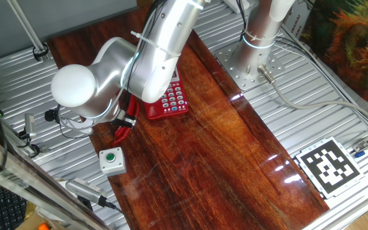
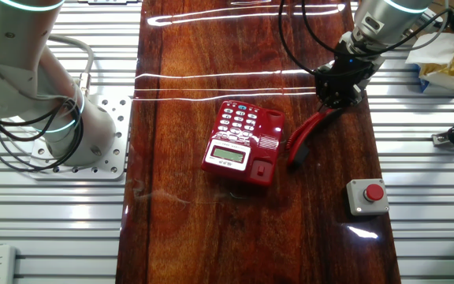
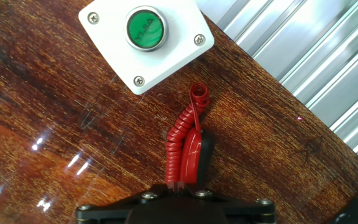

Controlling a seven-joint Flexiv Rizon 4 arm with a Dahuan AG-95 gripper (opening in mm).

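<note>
A red desk telephone [image 2: 245, 142] with a keypad and a small display sits on the wooden table; no handset lies across its body. Beside it, a red-and-black handset [image 2: 310, 136] slants from the phone's edge up to my gripper [image 2: 339, 101]. In the wrist view the fingers of my gripper come close together at the near end of the handset [image 3: 192, 158], and it looks shut on it. Next to the handset runs a coiled red cord [image 3: 175, 146]. The fingertips' contact is mostly hidden. Exterior view 1 shows the phone [image 1: 168, 102] partly behind the arm.
A white button box [image 3: 146, 40] with a green button stands near the table edge, just beyond the cord. Another exterior view shows a box with a red button [image 2: 367, 197]. The table [image 1: 216, 172] is clear toward the marker board [image 1: 328, 167].
</note>
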